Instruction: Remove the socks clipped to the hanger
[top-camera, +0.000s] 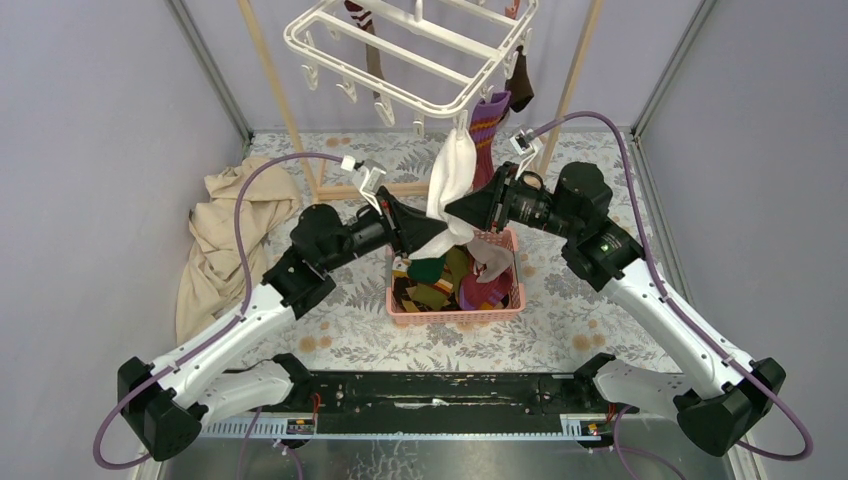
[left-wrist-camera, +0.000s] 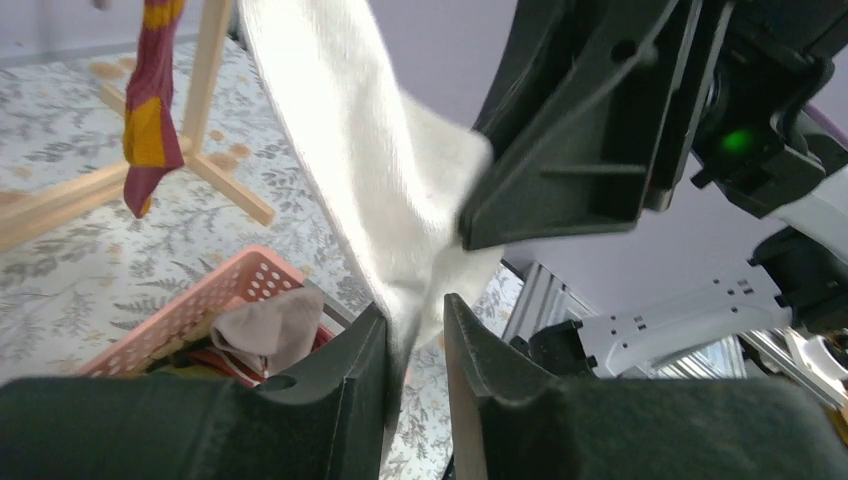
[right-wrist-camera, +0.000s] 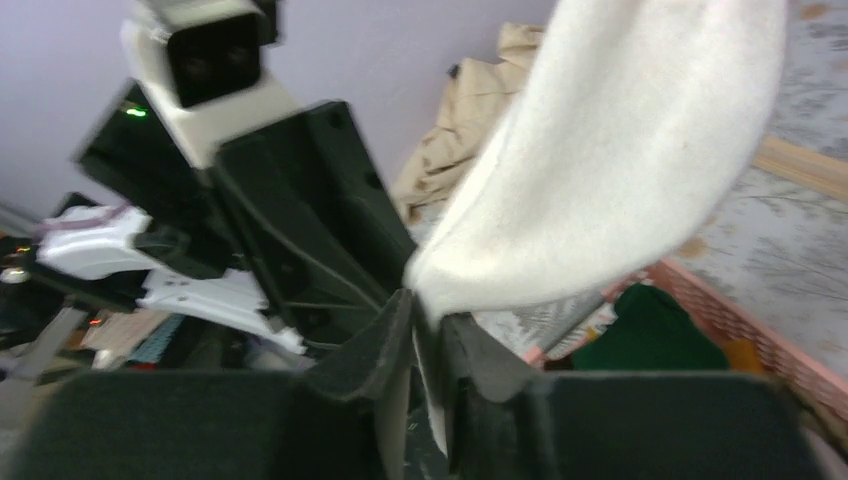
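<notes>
A white sock (top-camera: 455, 170) hangs from a clip at the near right corner of the white hanger (top-camera: 410, 98). My left gripper (top-camera: 440, 232) and right gripper (top-camera: 452, 212) meet at its lower part from either side. In the left wrist view, the sock (left-wrist-camera: 365, 180) runs down between parted fingers, close to the left one, with a gap beside the other. In the right wrist view, the sock's edge (right-wrist-camera: 570, 210) passes between nearly closed fingers; whether they press on it is unclear. Behind hang a purple patterned sock (top-camera: 484, 130) and a dark brown sock (top-camera: 520, 82).
Beneath the grippers stands a pink basket (top-camera: 455, 317) holding several socks. Beige cloth (top-camera: 225, 240) lies at the left. A wooden frame (top-camera: 380, 190) stands behind. Patterned floor is clear right of the basket. Another striped sock (top-camera: 372, 50) hangs at the hanger's back.
</notes>
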